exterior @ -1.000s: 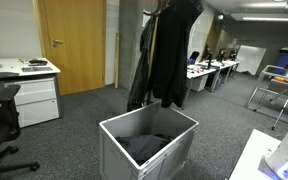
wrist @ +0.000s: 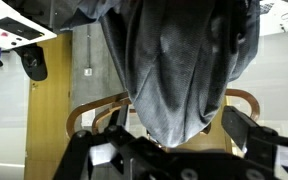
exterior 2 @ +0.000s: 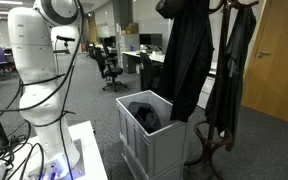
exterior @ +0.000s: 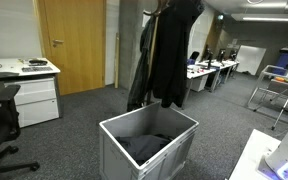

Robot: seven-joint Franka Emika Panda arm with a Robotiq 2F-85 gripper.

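In the wrist view, my gripper is open, its dark fingers spread apart at the bottom. Dark cloth (wrist: 174, 70) fills the middle of that view, its lower end between and beyond the fingers; whether it touches them is unclear. Dark garments hang from a wooden coat stand (exterior 2: 215, 100): a long black one (exterior 2: 187, 65) and another (exterior 2: 232, 75) beside it. Below them, a grey bin (exterior 2: 153, 140) holds crumpled dark cloth (exterior 2: 144, 115). Both exterior views leave the gripper out of frame.
The white arm (exterior 2: 39, 60) rises from a white table (exterior 2: 87, 150) and leaves the top of the frame. Around the bin lies open carpet. An office chair (exterior: 2, 125) and a desk (exterior: 29, 80) stand to one side, before a wooden door (exterior: 72, 40).
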